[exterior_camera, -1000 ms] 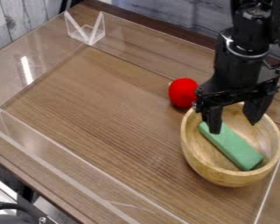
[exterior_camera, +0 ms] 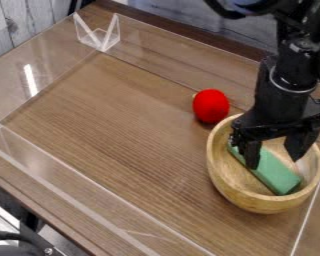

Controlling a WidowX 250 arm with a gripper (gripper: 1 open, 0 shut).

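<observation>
My black gripper [exterior_camera: 272,140] hangs at the right over a yellow bowl [exterior_camera: 250,196], its two fingers reaching down into it, apart from each other. Inside the bowl lies a long green block [exterior_camera: 275,175], at a slant. The fingers are near its upper end and the bowl's right interior; whether they touch anything is hard to tell. A red round object [exterior_camera: 211,105] sits just left of the gripper, outside the bowl.
The wooden tabletop [exterior_camera: 96,130] is clear across the middle and left. A translucent white holder [exterior_camera: 95,33] stands at the back left near the table's edge.
The gripper has shifted to the right over the bowl, uncovering more of the red object. The bowl and green block look nearly unchanged in place.
</observation>
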